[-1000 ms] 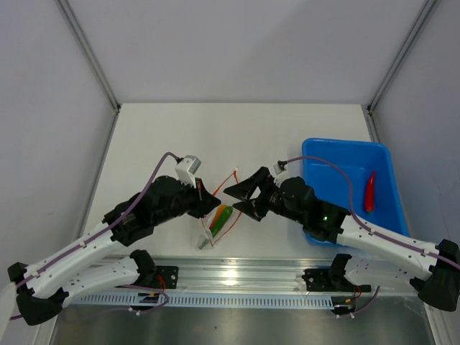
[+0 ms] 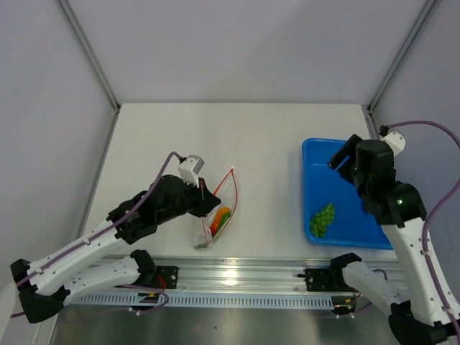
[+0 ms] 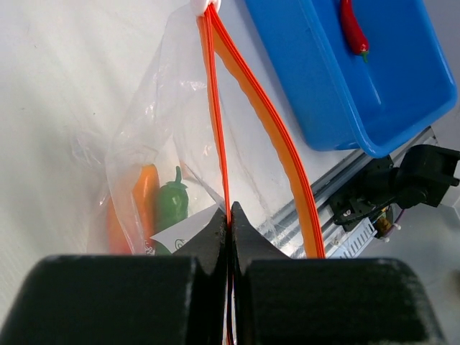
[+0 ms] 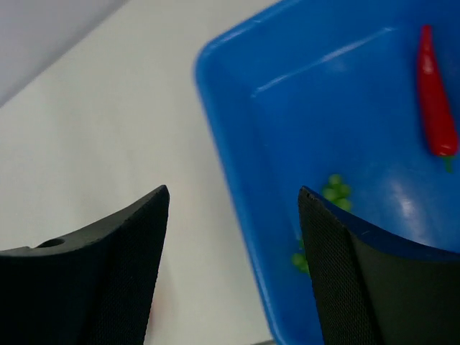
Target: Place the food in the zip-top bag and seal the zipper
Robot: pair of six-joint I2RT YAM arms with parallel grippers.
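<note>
The clear zip top bag (image 3: pixel 154 115) with its orange zipper edges (image 3: pixel 269 118) spread apart stands on the table. Inside it lie an orange carrot-like food (image 3: pixel 146 198) and a green pepper (image 3: pixel 171 205). My left gripper is shut on one edge of the bag's mouth. My right gripper hangs over the blue bin, open and empty, its fingers (image 4: pixel 136 241) wide apart. In the bin are a red chili pepper (image 4: pixel 434 100) and green grapes (image 2: pixel 322 220); the right arm hides the chili in the top view.
The blue bin (image 2: pixel 310 169) fills the table's right side, its raised walls around the food. A metal rail (image 2: pixel 237 272) runs along the front edge. Bare white table (image 2: pixel 266 136) lies between bag and bin and behind them.
The right gripper has moved right, from beside the bag's mouth to above the bin. The green pepper has settled lower in the bag. The left arm holds nearly still at the bag.
</note>
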